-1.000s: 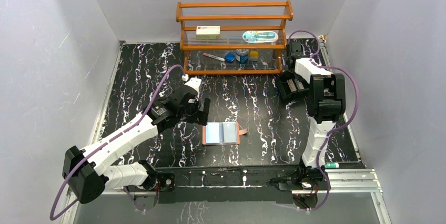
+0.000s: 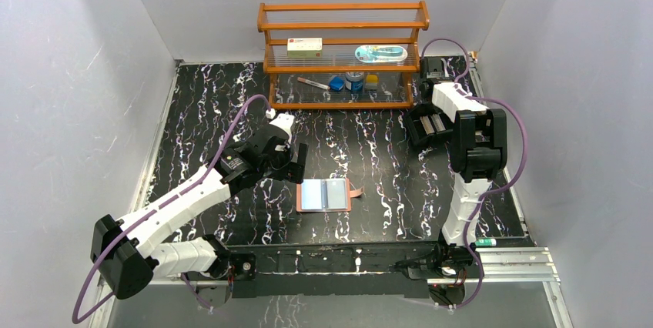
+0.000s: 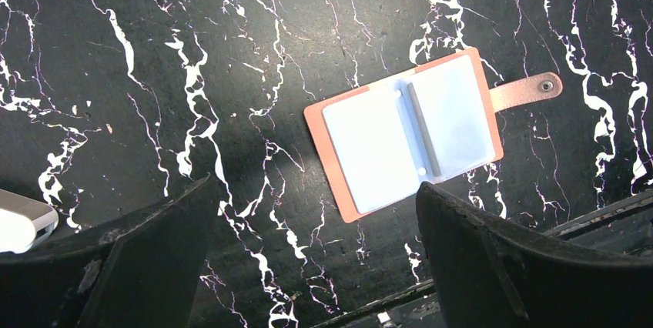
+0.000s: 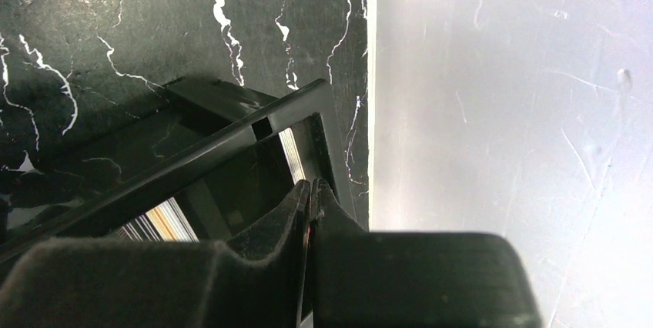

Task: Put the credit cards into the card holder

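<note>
An open card holder (image 2: 312, 195) with a tan cover, snap strap and clear sleeves lies at the table's front middle; in the left wrist view it (image 3: 370, 151) sits below my left gripper, which is open and empty. A black box (image 2: 423, 132) with stacks of cards stands at the right. In the right wrist view the cards (image 4: 169, 220) sit in its compartments, and my right gripper is down at the right-hand compartment, fingertips close together at a pale stack; whether a card is between them cannot be told.
A wooden rack (image 2: 343, 70) with small goods stands at the back. A wall (image 4: 500, 97) rises just right of the box. The table's middle is clear.
The right arm's wrist has shifted slightly toward the back in the top view. The left arm and card holder are unchanged.
</note>
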